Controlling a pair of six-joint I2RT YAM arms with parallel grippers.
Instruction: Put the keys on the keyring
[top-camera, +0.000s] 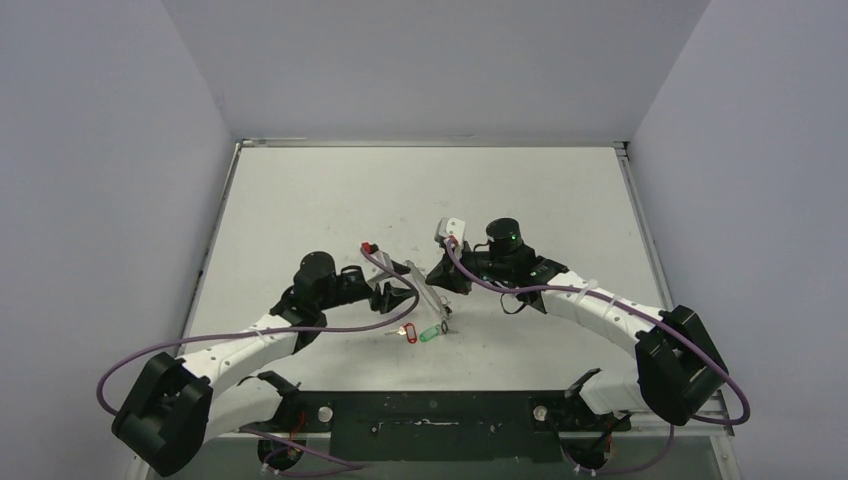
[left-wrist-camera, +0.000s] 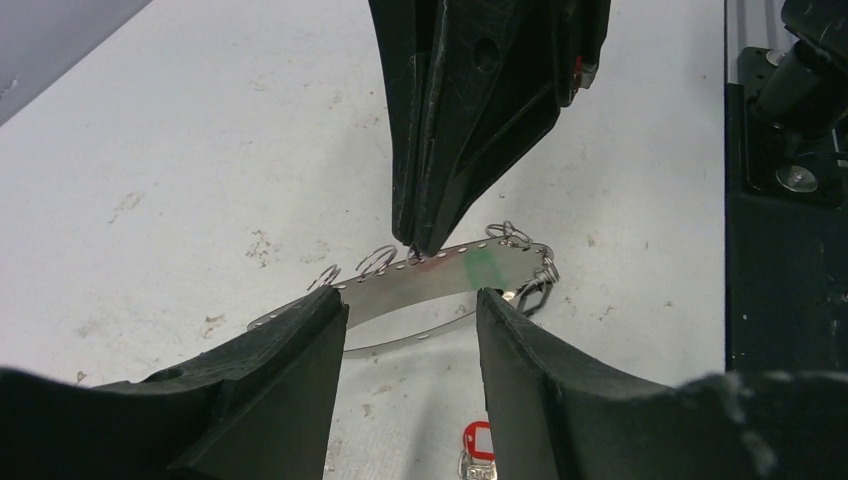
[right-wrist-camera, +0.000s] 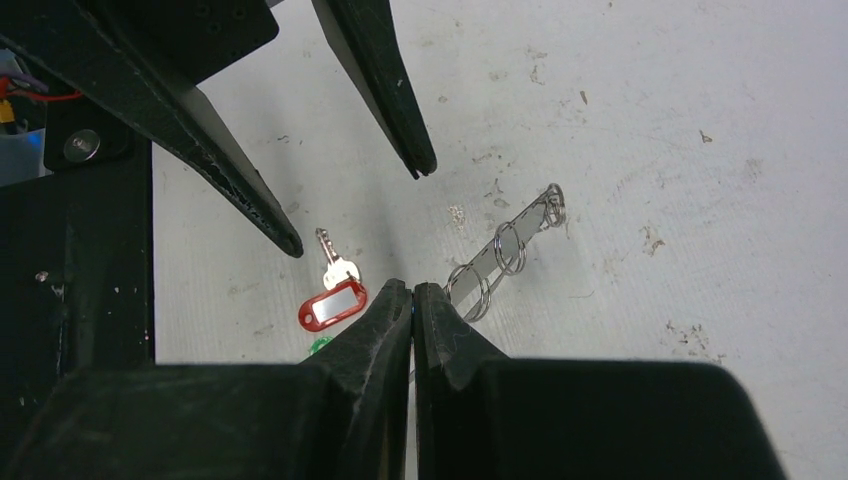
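The keyring, a long metal loop edged with small rings (left-wrist-camera: 375, 261), hangs from my right gripper, which is shut on it near one of those rings. At its far end in the left wrist view dangles a key with a black tag (left-wrist-camera: 537, 298). Facing it, my left gripper is open, fingers apart, nothing held between them; the metal loop shows beyond the gap. On the table lie a key with a red tag (right-wrist-camera: 333, 305) and a green tag (top-camera: 430, 333); the green one is mostly hidden behind my right fingers in the right wrist view.
The two grippers are very close to each other over the middle of the white table (top-camera: 560, 200). Behind and to both sides the tabletop is bare. A dark panel (top-camera: 430, 425) borders the front edge.
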